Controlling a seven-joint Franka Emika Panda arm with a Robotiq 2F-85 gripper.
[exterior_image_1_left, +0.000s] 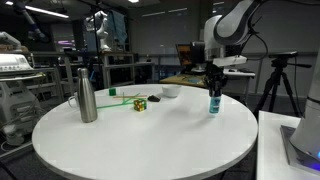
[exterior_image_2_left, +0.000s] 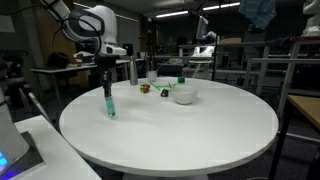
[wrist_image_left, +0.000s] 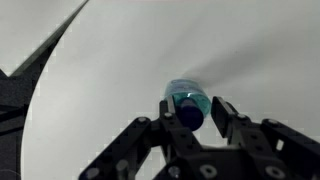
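Note:
A small bottle with blue-green sides (exterior_image_1_left: 214, 105) and a dark cap (wrist_image_left: 190, 115) is upright at the right side of the white round table. My gripper (exterior_image_1_left: 214, 93) comes down from above and is shut on its top. Seen from the wrist, the fingers (wrist_image_left: 221, 112) stand on either side of the cap. In the second exterior view the bottle (exterior_image_2_left: 110, 107) hangs under the gripper at the table's left. Its base looks close to the tabletop; the exact gap is hard to tell.
On the table (exterior_image_1_left: 150, 135) stand a steel flask (exterior_image_1_left: 87, 97), a colourful cube (exterior_image_1_left: 140, 104), a white bowl (exterior_image_2_left: 185, 95) and green sticks (exterior_image_1_left: 118, 102). A dark object (exterior_image_1_left: 154, 98) lies near the cube. The table's front and middle are clear.

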